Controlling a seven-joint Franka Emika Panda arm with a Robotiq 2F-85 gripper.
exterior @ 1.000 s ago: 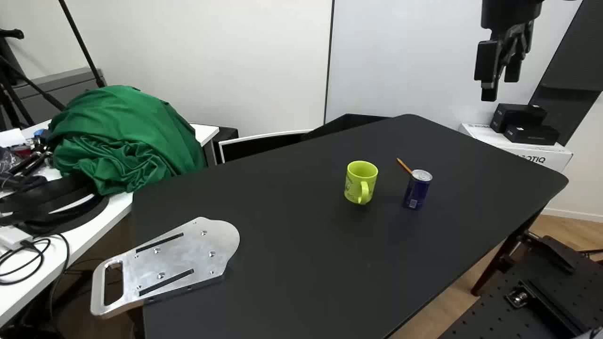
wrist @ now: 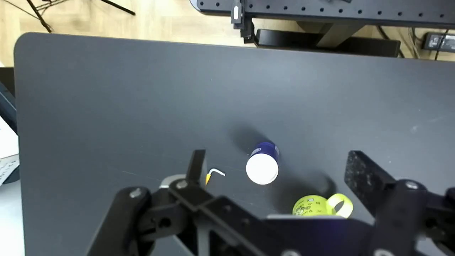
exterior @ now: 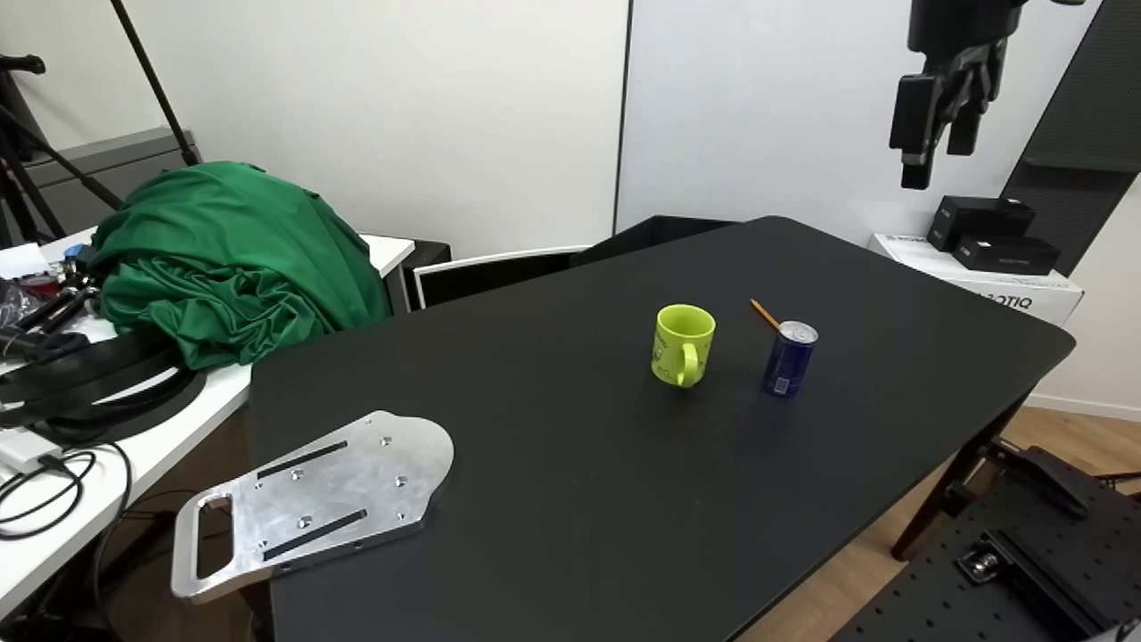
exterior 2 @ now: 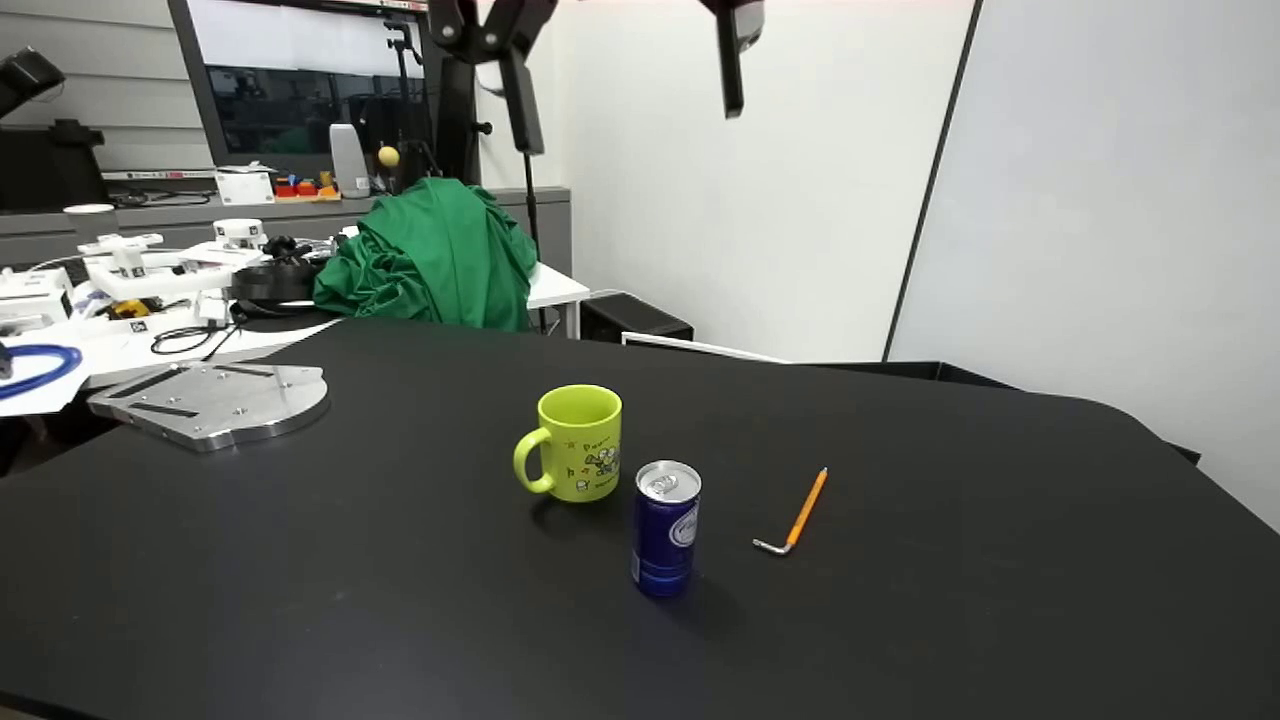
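High above the black table, my gripper (exterior 2: 629,132) stands open with its two fingers wide apart and nothing between them. In the wrist view the gripper shows a broad gap, with the can (wrist: 261,168) seen far below through it. That blue can (exterior 2: 666,534) with a silver top is upright on the table. Beside it, a yellow-green mug (exterior 2: 581,444) also stands upright, partly hidden by my gripper body in the wrist view. An orange-handled tool with a bent metal tip (exterior 2: 806,514) lies flat on the other side of the can.
A metal plate with a handle (exterior: 332,492) lies at the table's left edge. Beyond that, a green cloth heap (exterior: 235,267) rests on a white side table. Wide stretches of the black table (exterior: 556,514) are bare.
In exterior view 1 my gripper has shifted very slightly left and up. The mug, can and tool lie where they did.
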